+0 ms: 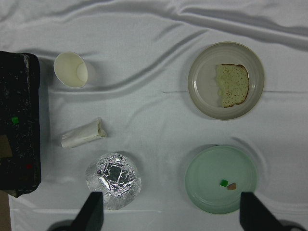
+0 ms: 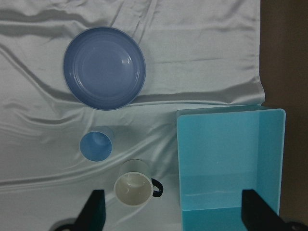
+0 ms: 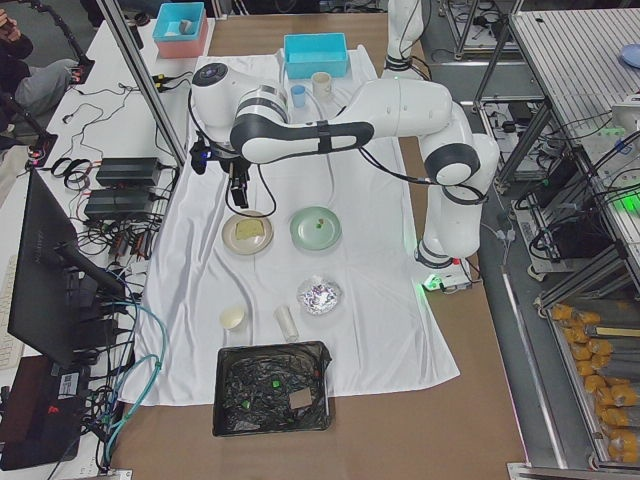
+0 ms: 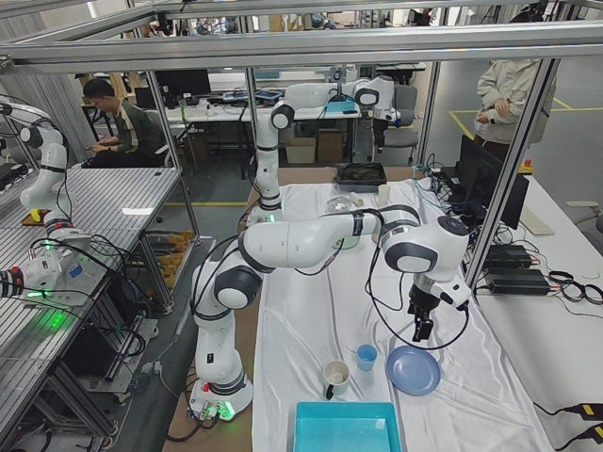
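My left gripper hangs above a beige plate [image 1: 202, 96] with a bread slice [image 1: 233, 84], a green plate [image 1: 207, 168] holding small bits, a foil-covered bowl [image 1: 113, 180], a paper roll [image 1: 82, 134] and a white cup [image 1: 67, 70]. My right gripper is above a blue plate [image 2: 104, 67], blue cup [image 2: 96, 147], white mug [image 2: 132, 190] and turquoise bin [image 2: 221, 154]. Both grippers' fingertips stand wide apart in their wrist views, with nothing seen between them.
A black lined tray [image 3: 270, 420] lies at the near end of the white cloth. A monitor [image 3: 55, 280] and cables line the left side. Much of the middle cloth is clear.
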